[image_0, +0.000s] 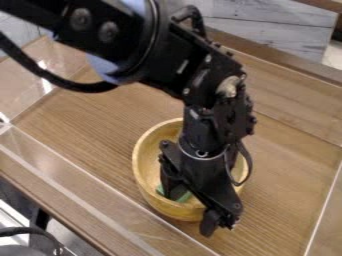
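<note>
My black gripper (201, 195) reaches down into a yellow round bowl (150, 160) near the front of the wooden table (80, 130). A small part of a green block (171, 190) shows inside the bowl, mostly hidden by the gripper. Whether the fingers are open or closed on the block I cannot tell.
The table's clear side rims run along the left and right. The wood at the left and at the back right is bare. A cable loops over the arm at the upper left.
</note>
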